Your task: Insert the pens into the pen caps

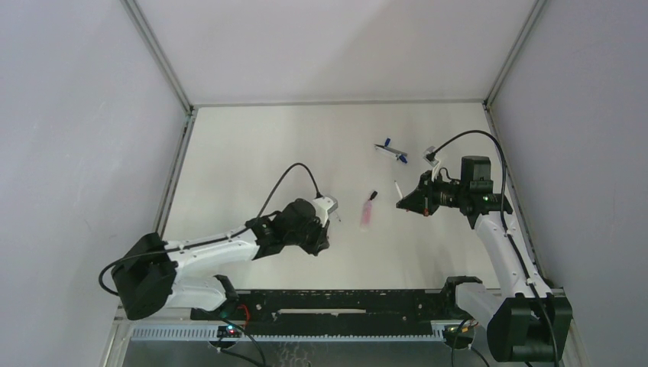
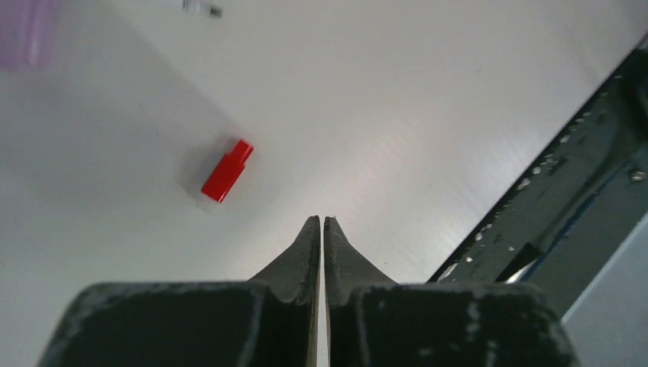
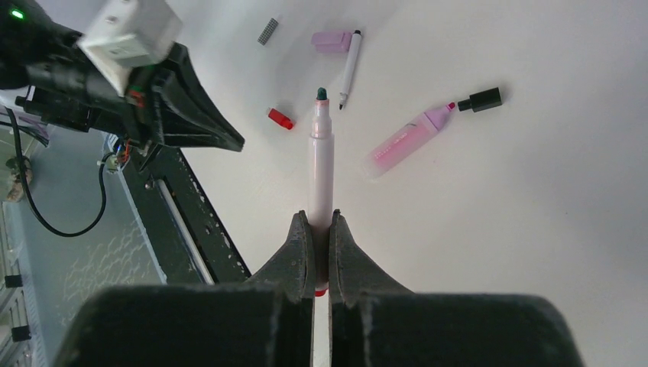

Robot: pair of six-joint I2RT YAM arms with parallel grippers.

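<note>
My right gripper [image 1: 405, 202] is shut on a white marker [image 3: 321, 176] with a green tip, held tip up; a bit of red shows at its lower end. My left gripper hovers above the table, fingertips close together with nothing between them, near a small red cap [image 2: 223, 174]. A pink highlighter [image 3: 397, 145] lies beside a black cap [image 3: 480, 100]. A thin white marker [image 3: 351, 65] lies by a lilac piece [image 3: 330, 42].
A small grey piece [image 3: 267, 30] lies near them. Blue-and-white items [image 1: 391, 151] lie at the back right. The left half of the table [image 1: 244, 153] is clear; a dark rail runs along the front edge.
</note>
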